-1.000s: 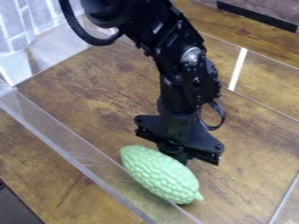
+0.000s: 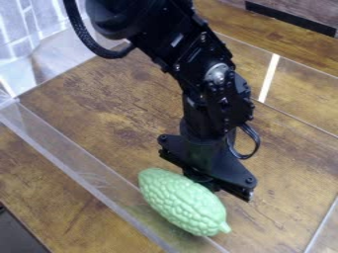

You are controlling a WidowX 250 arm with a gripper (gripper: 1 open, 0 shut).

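A pale green, bumpy bitter melon [image 2: 183, 203] lies at the lower middle on the wooden floor of a clear-walled bin, along a clear plastic strip. My black gripper [image 2: 201, 177] is down just behind its upper right side, at the melon or very near it. The fingertips are hidden by the melon and the gripper body, so I cannot see how they stand or whether they touch it.
A clear plastic edge [image 2: 79, 156] runs diagonally along the left. A white translucent sheet [image 2: 27, 35] is at the top left. Bare wooden surface [image 2: 99, 99] is free left of the arm and to the right of the melon.
The gripper has shifted very slightly down and to the right over the last second. The melon has moved slightly down, if at all.
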